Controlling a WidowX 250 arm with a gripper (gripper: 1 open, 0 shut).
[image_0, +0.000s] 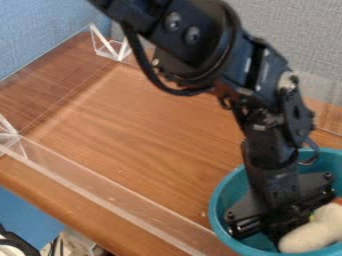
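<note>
The black robot arm reaches down from the top to a teal bowl (226, 188) at the lower right. My gripper (278, 222) is down inside the bowl, beside a pale, rounded object (313, 234). Its fingertips are partly hidden, so I cannot see whether it holds anything.
The wooden surface (127, 130) is clear on the left and in the middle, bordered by a transparent rail along the front. Clear corner brackets stand at the upper and lower left. Blue and grey walls rise behind, and cables lie at the bottom left.
</note>
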